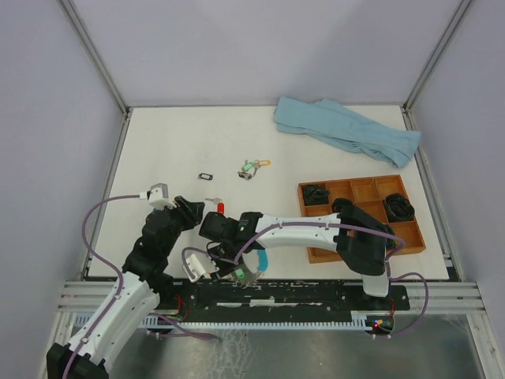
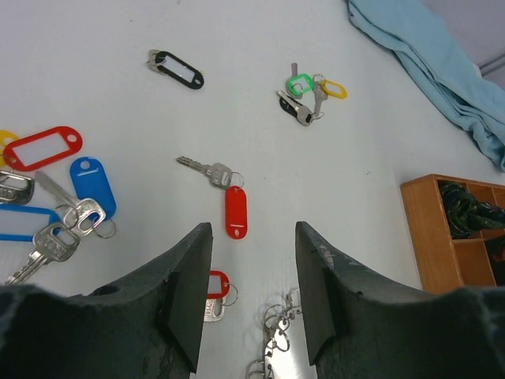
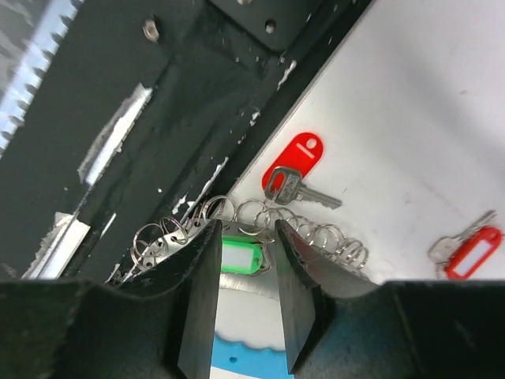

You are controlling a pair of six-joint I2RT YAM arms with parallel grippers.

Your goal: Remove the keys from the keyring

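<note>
Several keys with tags lie on the white table: a key (image 2: pixel 213 171) with red tag (image 2: pixel 235 212), a key group (image 2: pixel 304 99) at the back, a cluster with blue tag (image 2: pixel 91 185) at the left. My left gripper is part open above them, empty. My right gripper is part open over a grey holder with several rings and a green tag (image 3: pixel 241 253), near the table's front edge. Red tags (image 3: pixel 296 154) and keys (image 3: pixel 308 192) lie beside it.
A wooden compartment tray (image 1: pixel 363 189) with dark items stands at the right. A blue cloth (image 1: pixel 347 130) lies at the back right.
</note>
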